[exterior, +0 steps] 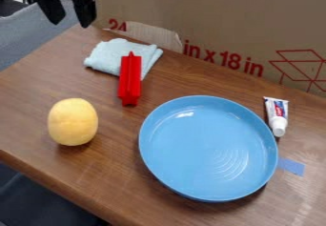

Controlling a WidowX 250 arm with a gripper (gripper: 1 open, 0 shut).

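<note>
My black gripper (68,9) hangs at the top left, high above the table's back left, with its fingers apart and nothing between them. On the wooden table (90,182) lie a folded light blue cloth (105,56), a red bar-shaped object (130,80) partly beside it, a yellow rounded object (72,122) at the front left, a blue plate (208,149) at the right, and a toothpaste tube (277,116) right of the plate.
A cardboard wall (216,20) stands along the back. A small strip of blue tape (292,167) is at the right. The left middle of the table is clear.
</note>
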